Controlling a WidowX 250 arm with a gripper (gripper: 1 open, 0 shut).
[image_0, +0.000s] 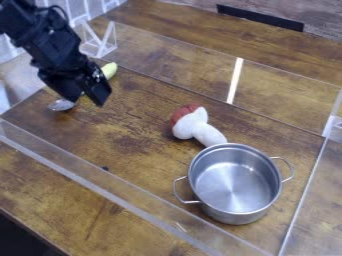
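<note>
My black gripper (83, 92) hangs at the upper left, open, over a small silver object (60, 104) on the wooden table, possibly a spoon, and partly in front of a pale yellow-green elongated item (108, 69). A white toy mushroom with a red cap (198, 128) lies at the centre right. A steel pot (233, 185) with two side handles stands at the lower right.
Clear plastic walls (134, 186) border the work area. A white strip (235, 80) lies toward the back. The middle of the wooden table is mostly clear.
</note>
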